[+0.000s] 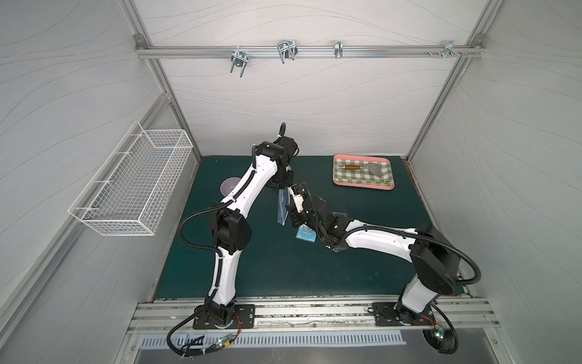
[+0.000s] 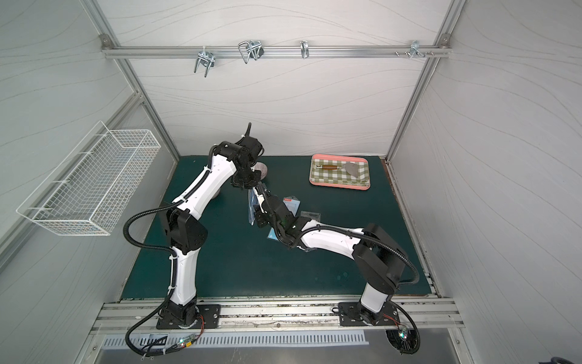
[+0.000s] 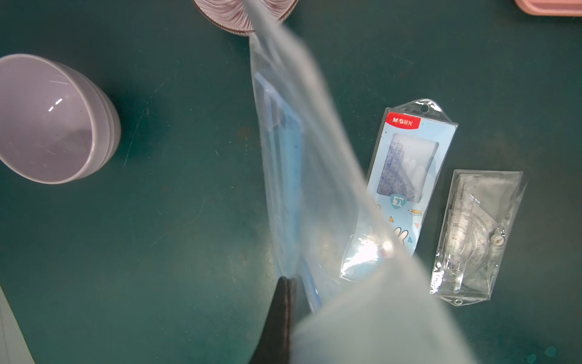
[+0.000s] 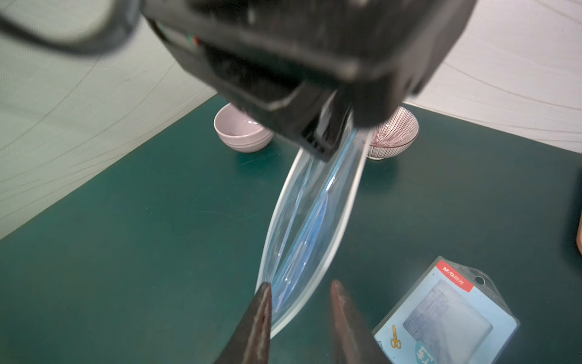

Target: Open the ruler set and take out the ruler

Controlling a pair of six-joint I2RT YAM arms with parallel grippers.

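Observation:
A clear soft pouch (image 1: 282, 209) with blue ruler pieces (image 4: 309, 236) inside hangs edge-on from my left gripper (image 1: 285, 183). That gripper is shut on the pouch's upper end, as the right wrist view shows. Seen from my right wrist, the pouch's mouth gapes, its two pale rims bowed apart. My right gripper is part open, close to the pouch's lower end. Its left finger (image 4: 257, 321) overlaps the rim in that view; whether they touch I cannot tell. In the left wrist view the pouch (image 3: 285, 170) blurs across the middle, beside one dark finger (image 3: 280, 321).
On the table lie a blue ruler packet (image 3: 403, 176) and a clear packet with a protractor (image 3: 476, 236). A lilac bowl (image 3: 54, 121) and a striped bowl (image 4: 394, 133) stand behind. The pink tray (image 1: 363, 185) sits back right. The front of the table is clear.

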